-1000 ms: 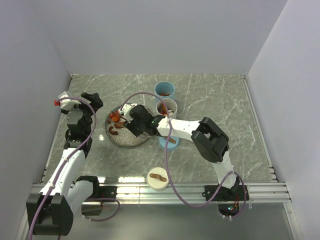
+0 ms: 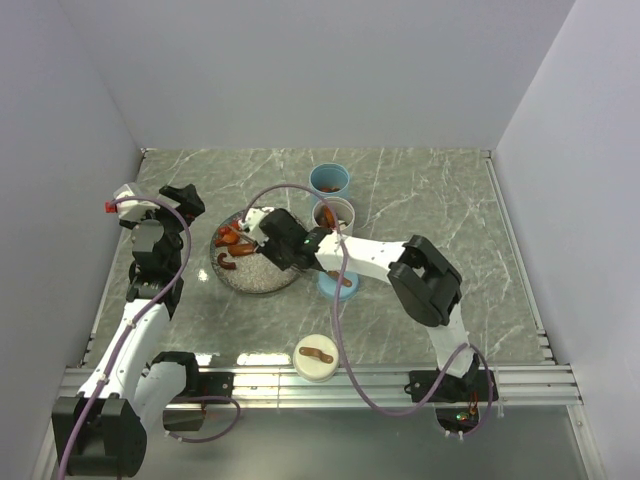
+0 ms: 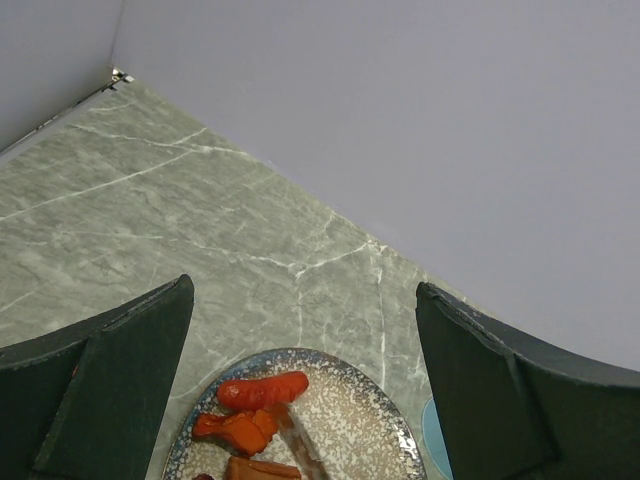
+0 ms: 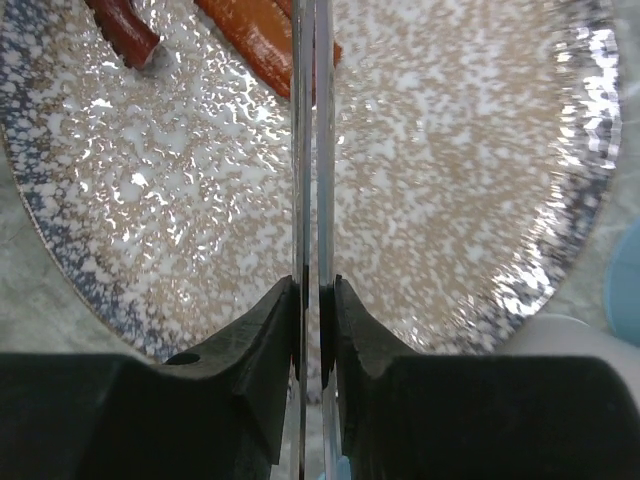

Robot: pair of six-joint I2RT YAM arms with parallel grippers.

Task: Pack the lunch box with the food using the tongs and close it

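Observation:
A dark-rimmed speckled plate (image 2: 257,291) holds several pieces of food on its left part, among them a red sausage (image 3: 263,391), an orange piece (image 3: 236,431) and a brown sausage (image 4: 248,42). My right gripper is shut on a pair of thin metal tongs (image 4: 325,190). They reach out over the plate, their two strips close together. At the top of the right wrist view they cross the brown sausage; whether their tips grip anything is hard to tell. Left of the plate, my left gripper stands open and empty.
Behind and right of the plate stand a white container (image 2: 347,212) with food inside and a blue container (image 2: 329,172). A blue lid (image 2: 337,291) lies near the plate's right edge, a cream lid (image 2: 316,370) at the front edge. The table's right side is clear.
My right arm has shifted slightly to the right, its elbow a little lower in view. The left arm stays where it was.

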